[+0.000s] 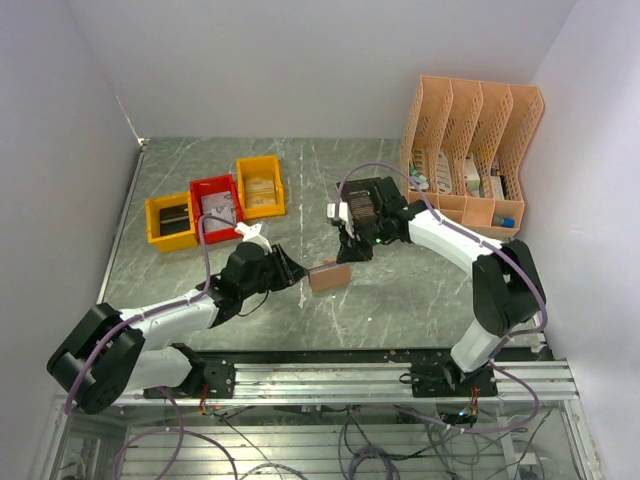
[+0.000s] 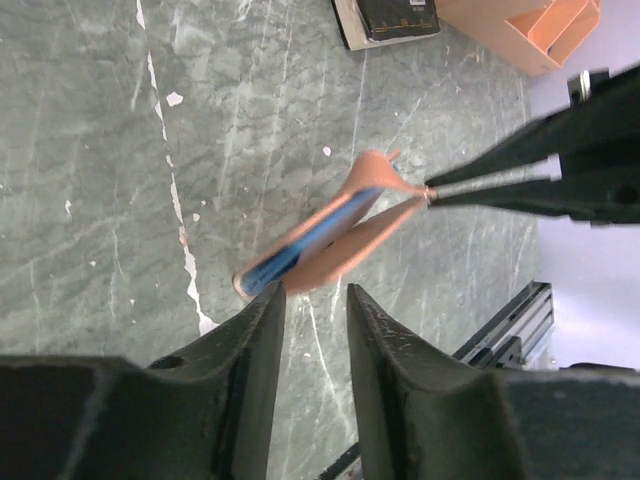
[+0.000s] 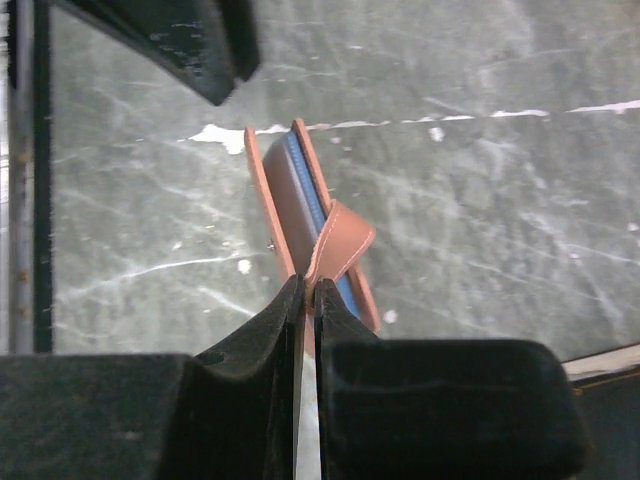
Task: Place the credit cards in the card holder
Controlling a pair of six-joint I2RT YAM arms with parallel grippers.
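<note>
The tan card holder [image 2: 345, 250] stands on its edge off the table's middle, with a blue inner layer [image 3: 305, 185] visible between its walls. My right gripper has its fingertips closed on the holder's top flap [image 3: 345, 240]. To the holder's left in the top view, my left gripper [image 1: 298, 271] is open, its fingers apart near the holder with nothing between them. Whether any loose credit cards lie in the small bins cannot be told.
Yellow bins [image 1: 258, 205] [image 1: 168, 241] and a red bin [image 1: 219, 235] stand at the back left. A slotted organiser [image 1: 470, 210] with items fills the back right. A dark flat object [image 1: 355, 190] lies behind my right gripper. The front table surface is clear.
</note>
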